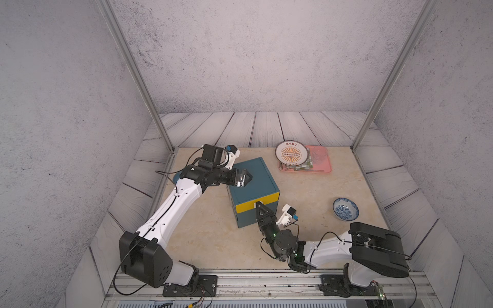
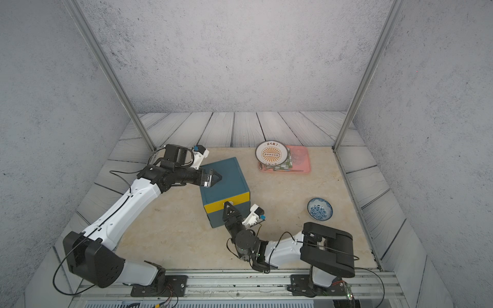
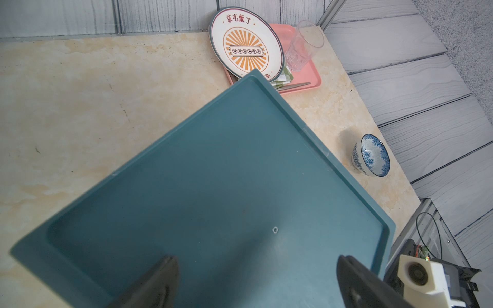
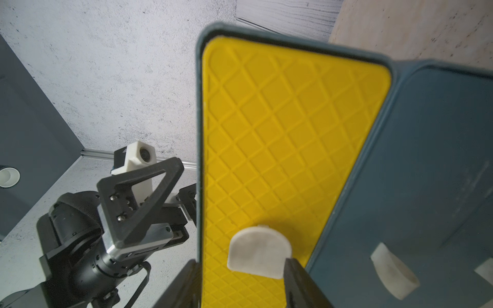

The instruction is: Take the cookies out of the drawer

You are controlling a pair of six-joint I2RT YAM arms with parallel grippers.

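Observation:
The blue cabinet (image 1: 254,179) stands mid-table. Its yellow drawer front (image 4: 287,133) sits level with the frame, the drawer closed; no cookies show. On that front is a white knob (image 4: 259,251), near my right gripper. Those fingers (image 4: 295,287) are spread, with the knob just beyond their tips and closer to one of them; contact cannot be told. My left gripper hangs open over the cabinet's top panel (image 3: 231,179), nothing between its fingers.
A second, blue drawer front (image 4: 426,169) with a white knob (image 4: 392,272) lies below the yellow one. Behind right are a pink tray (image 1: 326,165) and a leaning plate (image 1: 291,153). A blue-patterned bowl (image 1: 345,209) stands at right. Tabletop in front of the cabinet's left side is clear.

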